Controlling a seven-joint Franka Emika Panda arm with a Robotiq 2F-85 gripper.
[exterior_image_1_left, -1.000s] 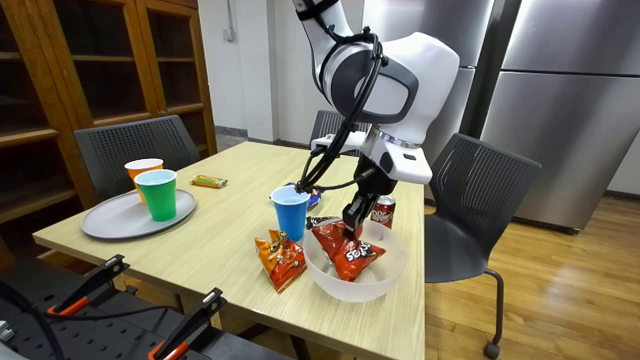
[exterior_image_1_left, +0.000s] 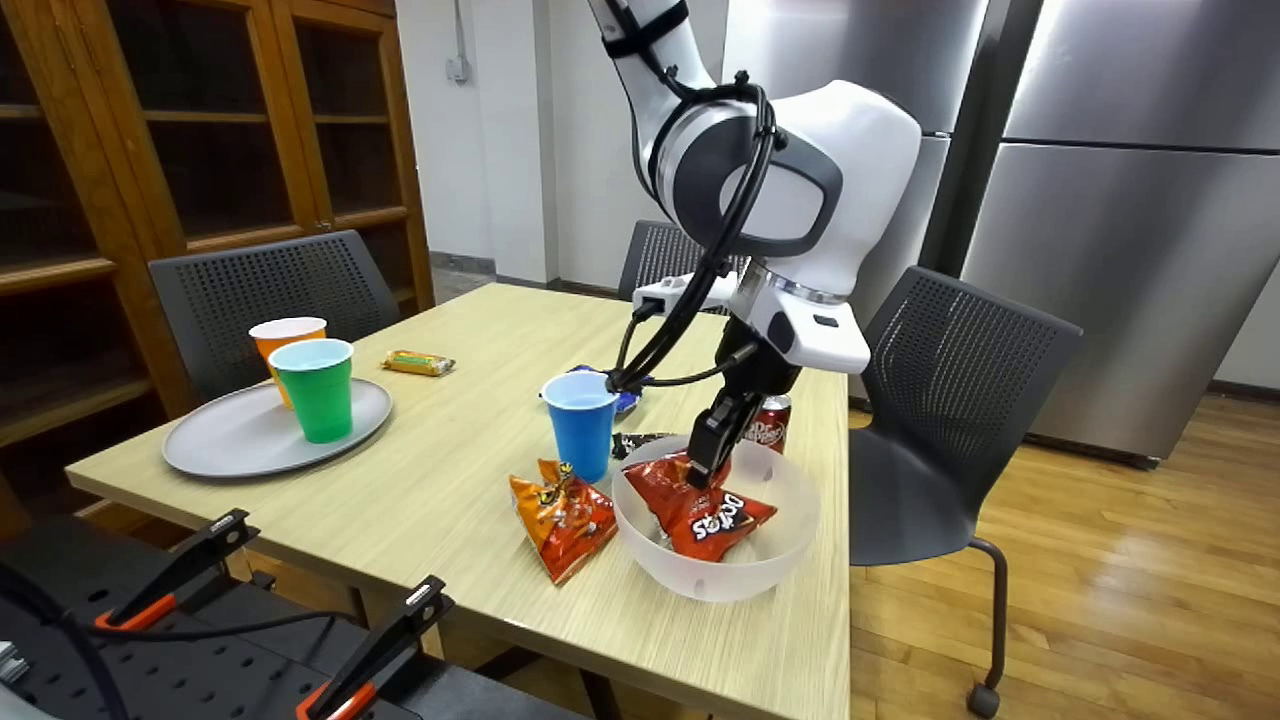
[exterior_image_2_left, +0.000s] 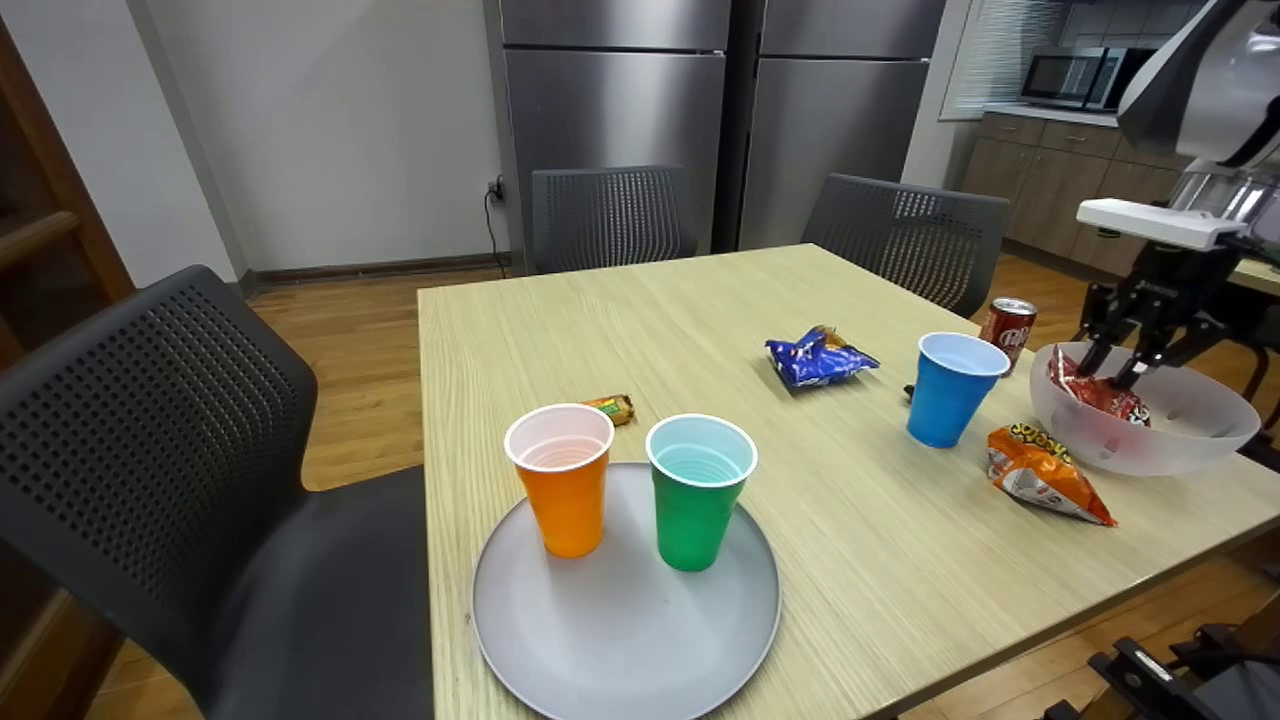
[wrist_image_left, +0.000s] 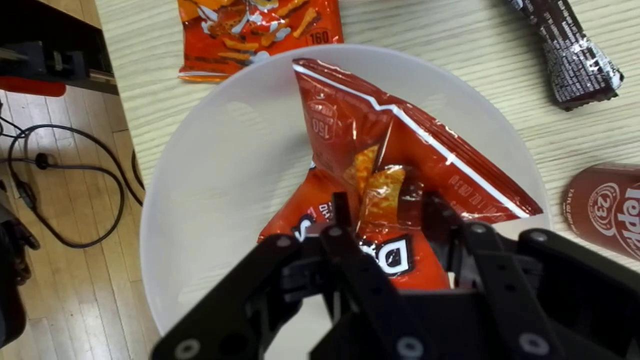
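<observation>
A red Doritos bag (exterior_image_1_left: 708, 518) rests inside the frosted white bowl (exterior_image_1_left: 720, 580), leaning on the bowl's side. My gripper reaches down into the bowl, its fingers (wrist_image_left: 342, 210) apart on either side of the bag's middle. The fingers stand part open, with the bag (wrist_image_left: 393, 186) between them; whether a finger still touches it I cannot tell. From the other side, exterior view 2 has the gripper (exterior_image_2_left: 1110, 366) low in the bowl (exterior_image_2_left: 1182, 438), over the bag.
An orange Cheetos bag (exterior_image_1_left: 561, 528) lies against the bowl's left side. Near the bowl stand a blue cup (exterior_image_1_left: 582, 426) and a Dr Pepper can (wrist_image_left: 609, 207); a dark wrapper (wrist_image_left: 570, 57) lies there too. The grey plate (exterior_image_2_left: 624, 636) holds orange and green cups. The table's middle is mostly free.
My gripper has shifted slightly down and right in exterior view 1. The bowl and Doritos bag have shifted slightly right too, and the bag looks slumped lower.
</observation>
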